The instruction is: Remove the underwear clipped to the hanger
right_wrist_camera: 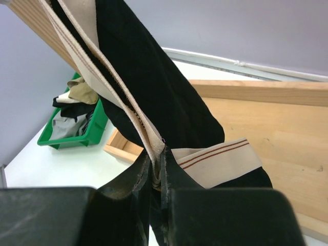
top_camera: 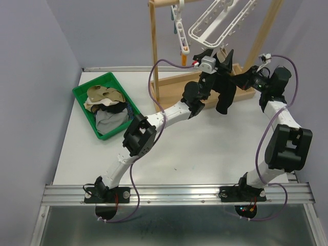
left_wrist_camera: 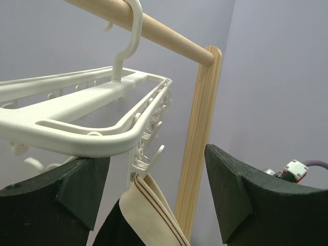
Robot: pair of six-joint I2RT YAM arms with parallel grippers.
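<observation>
The black underwear with its striped cream waistband hangs from a clip at the near end of the white hanger. My left gripper is open, its fingers on either side of that clip, below the hanger frame. Nothing is held between them. In the right wrist view, my right gripper is shut on the folded waistband, and the cloth stretches up from it. The top view shows my right gripper at the right side of the underwear.
A green basket with folded clothes stands on the left. Under the hanger lies a wooden tray base, with rack posts rising beside it. A second hanger hangs to the left. The table's front is clear.
</observation>
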